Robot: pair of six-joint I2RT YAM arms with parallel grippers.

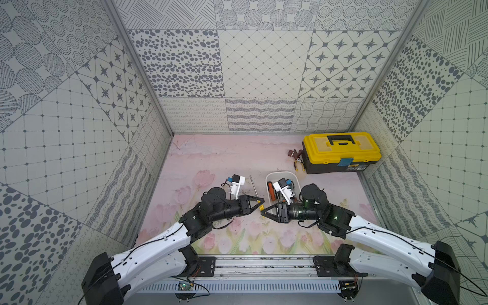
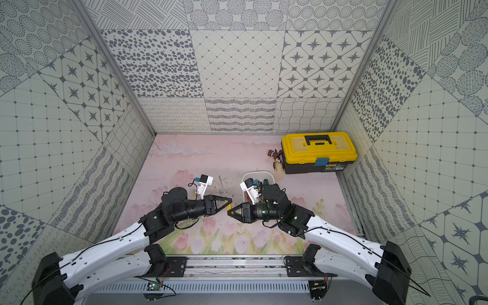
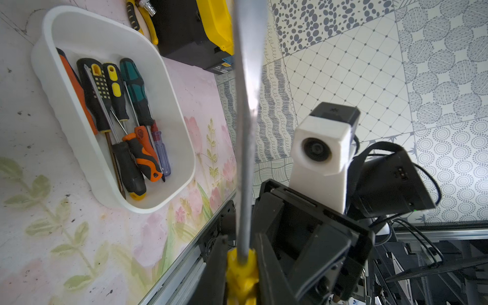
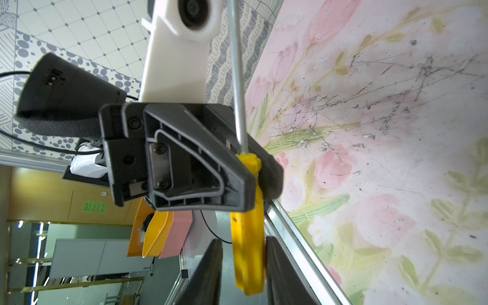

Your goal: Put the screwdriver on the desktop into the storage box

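Note:
A screwdriver with a long silver shaft [image 3: 246, 152] and yellow handle [image 4: 246, 254] hangs upright between my two grippers at the table's middle. My left gripper [image 1: 260, 201] is shut on the upper part of the handle. My right gripper [image 2: 231, 211] is at the lower part of the handle; in the right wrist view its fingers stand either side of it, and whether they touch it is unclear. The white storage box lies just behind and to the right, holding several screwdrivers.
A yellow toolbox [image 1: 340, 147] stands at the back right, with pliers [image 3: 147, 23] beside it. The back left of the pink floral tabletop [image 1: 203, 152] is clear.

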